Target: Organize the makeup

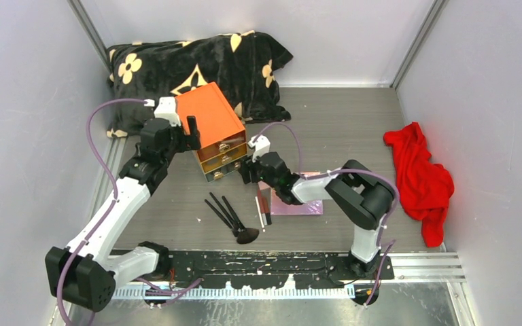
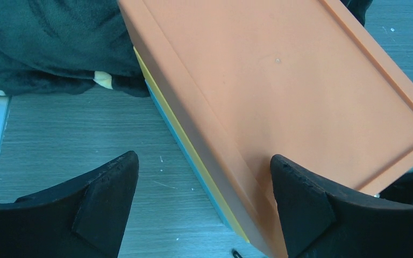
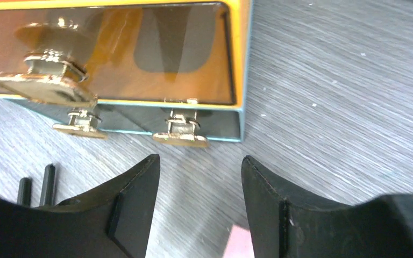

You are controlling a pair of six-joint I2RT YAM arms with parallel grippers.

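Note:
An orange-topped drawer box [image 1: 207, 115] stands at the back left, turned at an angle, with gold knobs on its drawer fronts. In the left wrist view, the open left gripper has one finger over the box top and the other beyond its left side. My right gripper is part open in front of the box. The bottom drawer's right knob [image 3: 180, 131] lies just ahead of the gap, with nothing between the fingers. Several makeup brushes [image 1: 231, 217] lie in front of the box. A pink palette [image 1: 298, 206] is partly hidden under the right arm.
A dark patterned cushion [image 1: 197, 68] rests behind the box. Slim brown and white sticks [image 1: 264, 212] lie left of the palette. A red cloth [image 1: 421, 183] is by the right wall. Floor between box and cloth is mostly clear.

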